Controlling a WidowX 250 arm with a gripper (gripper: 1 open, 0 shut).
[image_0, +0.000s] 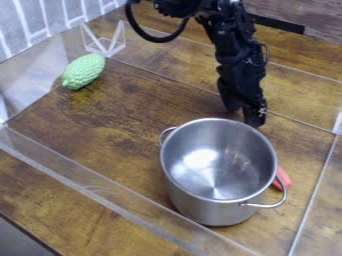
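My black gripper (243, 105) hangs from the arm at the top centre, low over the wooden table just behind a steel pot (214, 165); whether its fingers are apart is hard to make out. The pot stands upright at the lower centre, with handles on both sides, and looks empty. A red object (282, 177) lies partly hidden at the pot's right. A green, corn-like object (82, 72) lies at the upper left.
Clear plastic edging runs round the wooden surface (94, 130), with a grey and white brick-patterned wall at the top left. The middle left and back right of the table are clear.
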